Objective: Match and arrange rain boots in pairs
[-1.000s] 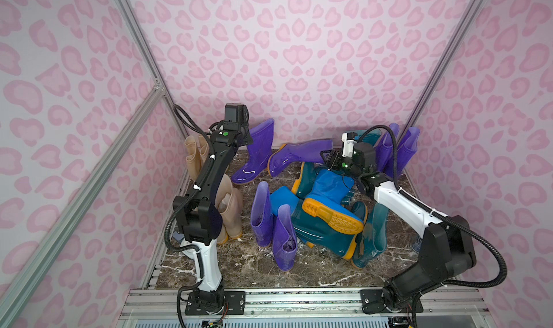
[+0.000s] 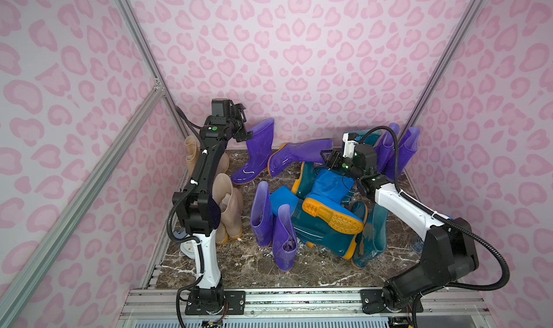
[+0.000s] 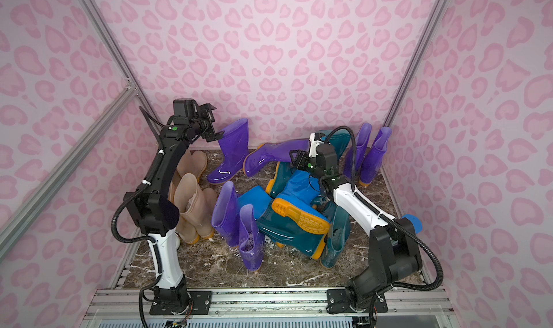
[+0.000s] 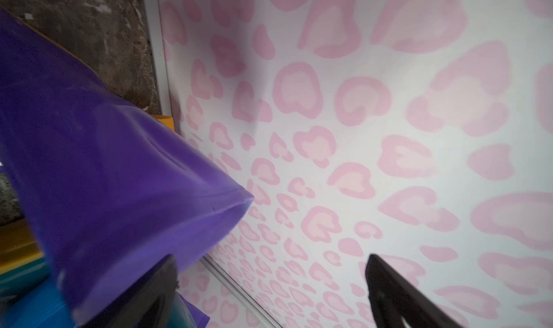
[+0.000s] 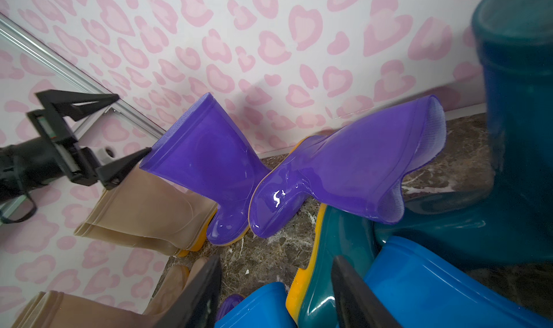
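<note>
A purple boot (image 2: pixel 260 146) stands at the back wall, its shaft leaning right. Beside its top rim my left gripper (image 2: pixel 246 122) hangs open, with only air between its fingers in the left wrist view. One fingertip is close to the rim; whether it touches, I cannot tell. Another purple boot (image 2: pixel 305 150) lies on its side to the right, toe to the left. My right gripper has its fingers apart and empty, in front of that boot's open end and above a teal boot (image 5: pixel 345 253). Blue boots (image 2: pixel 331 184) and teal boots (image 2: pixel 319 227) lie heaped mid-floor.
Two purple boots (image 2: pixel 273 230) stand at the front. Beige boots (image 2: pixel 233 209) stand at the left, partly behind my left arm. Another purple pair (image 2: pixel 407 149) stands in the back right corner, near a teal boot (image 3: pixel 337 143). Bare floor (image 2: pixel 259 273) shows along the front.
My left gripper has drawn a little to the left beside the upright purple boot, and its spread fingers now show. The right arm has barely shifted; the boots look nearly the same.
</note>
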